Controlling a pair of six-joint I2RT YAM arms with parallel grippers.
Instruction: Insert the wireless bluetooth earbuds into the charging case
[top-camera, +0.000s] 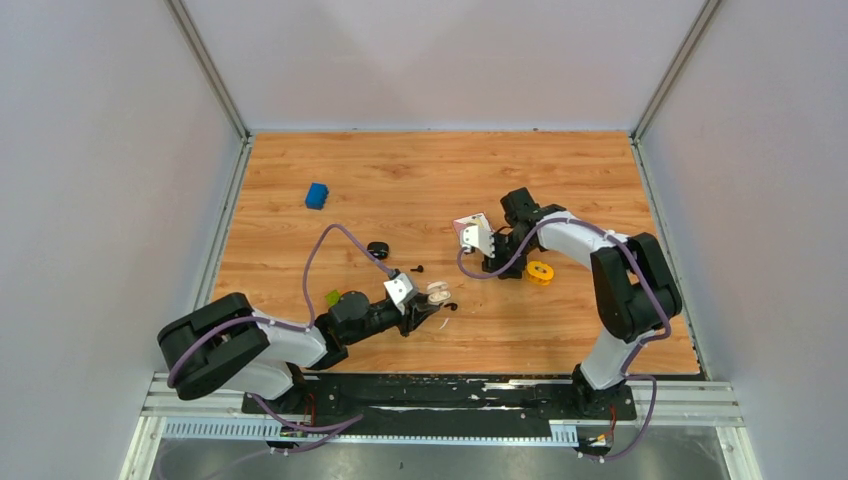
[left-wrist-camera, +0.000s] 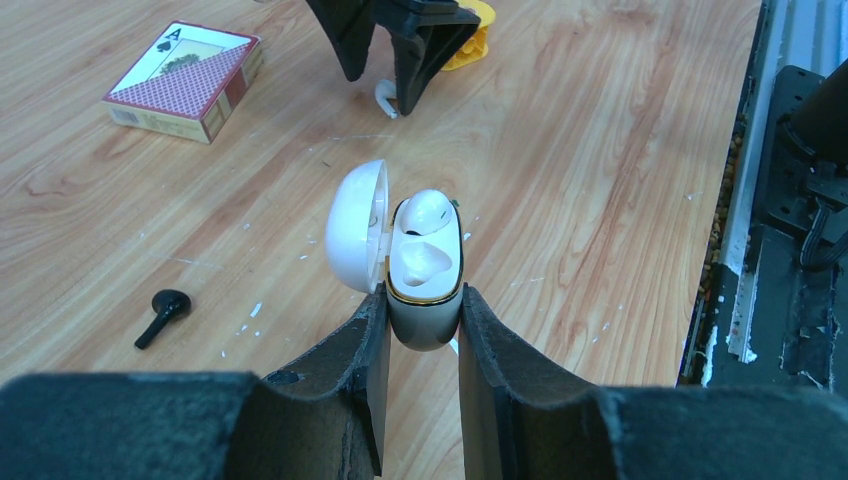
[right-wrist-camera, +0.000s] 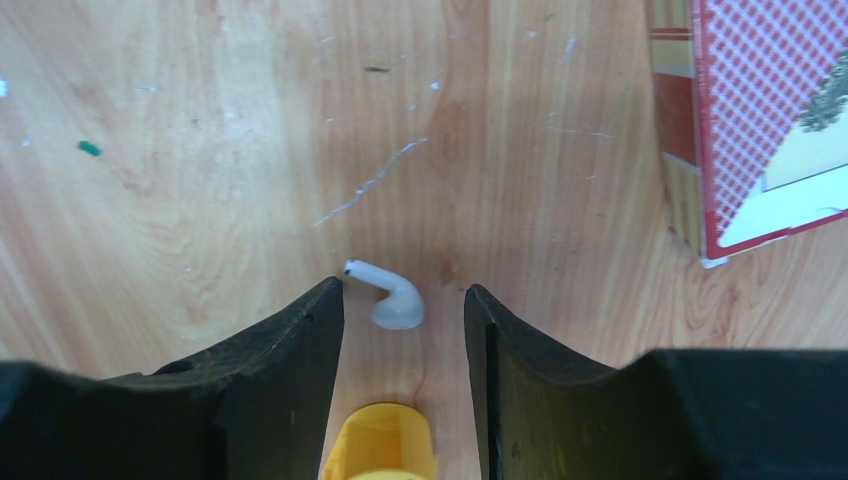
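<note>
The white charging case (left-wrist-camera: 427, 290) stands open in my left gripper, which is shut on its body above the table; its lid (left-wrist-camera: 355, 230) is swung to the left. A rounded white shape fills the far socket, while the near one appears as an empty hollow. In the right wrist view, a white earbud (right-wrist-camera: 400, 300) lies on the wood, its stem pointing up and left. My right gripper is open, with a finger on each side of the earbud in that view; whether they touch it, I cannot tell.
A card box (right-wrist-camera: 690, 120) lies near the right gripper, and a yellow object (right-wrist-camera: 385, 445) is close on its other side. Black earbud-like pieces (left-wrist-camera: 165, 310) lie near the case. Farther left are a round black item (top-camera: 378, 249) and a blue block (top-camera: 317, 195).
</note>
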